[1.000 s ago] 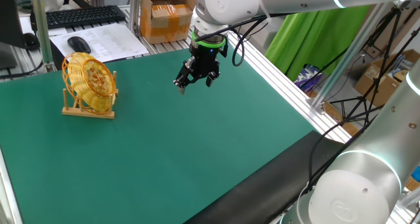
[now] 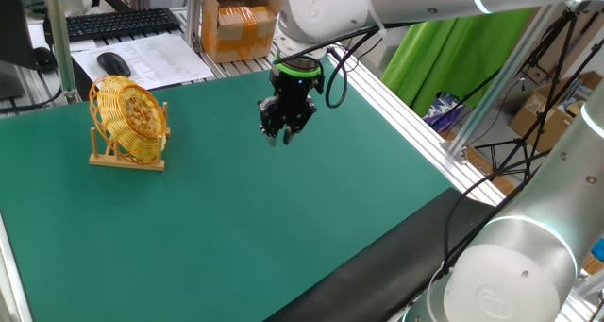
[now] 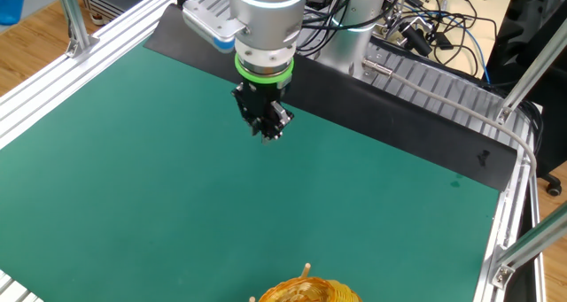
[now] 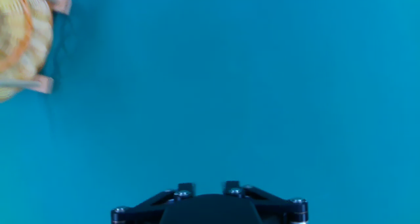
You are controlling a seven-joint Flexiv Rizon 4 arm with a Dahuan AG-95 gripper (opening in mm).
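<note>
A yellow woven basket (image 2: 129,124) is propped on its side in a small wooden stand (image 2: 127,162), on the left part of the green table. Only its upper rim shows at the bottom edge of exterior view 2 as a wicker basket (image 3: 310,291). The wrist view catches a blurred part of the basket (image 4: 39,43) in its top left corner. My gripper (image 2: 279,140) hangs above bare tabletop, well to the right of the basket and touching nothing. A narrow gap separates the fingertips of the gripper, and it is empty.
Most of the green tabletop (image 2: 226,228) is clear. Beyond its far edge are a cardboard box (image 2: 236,29), papers with a black mouse (image 2: 113,64), and a keyboard (image 2: 111,23). A black strip (image 3: 399,138) runs along the robot's base side.
The gripper's fingers have drawn closer together, leaving a smaller gap. The arm has shifted slightly, lowering the fingertips a little in exterior view 1. The basket and its stand have stayed put.
</note>
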